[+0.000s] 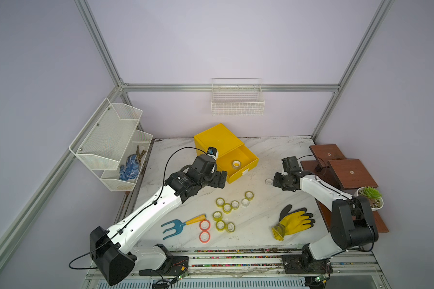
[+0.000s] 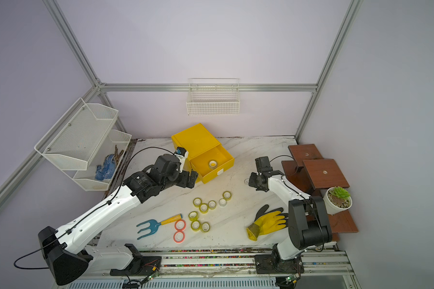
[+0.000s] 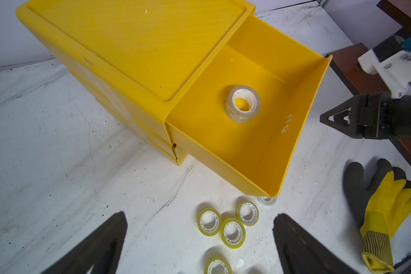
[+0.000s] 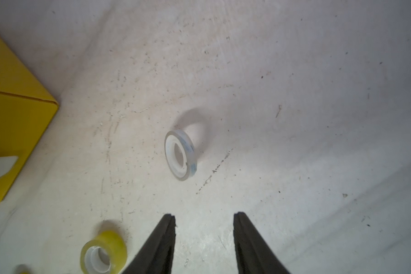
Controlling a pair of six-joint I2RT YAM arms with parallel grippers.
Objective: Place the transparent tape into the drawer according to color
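Note:
A yellow box (image 1: 219,137) has its drawer (image 3: 260,137) pulled out, with one transparent tape roll (image 3: 242,115) inside. My left gripper is open over the box's front left, nothing between its fingers. A thin transparent roll (image 4: 190,157) stands on edge on the table beside my right gripper, whose fingers are parted with nothing visible between them; whether it counts as open I cannot tell. Several yellow rolls (image 1: 220,202), a pale roll (image 1: 245,199) and red rolls (image 1: 204,221) lie on the table.
A blue garden fork (image 1: 178,226) lies front left, yellow-black gloves (image 1: 294,221) front right. Wooden shelves (image 1: 353,168) and a potted plant (image 1: 371,197) line the right; wire baskets (image 1: 110,139) hang left. The back right table is clear but for the thin transparent roll.

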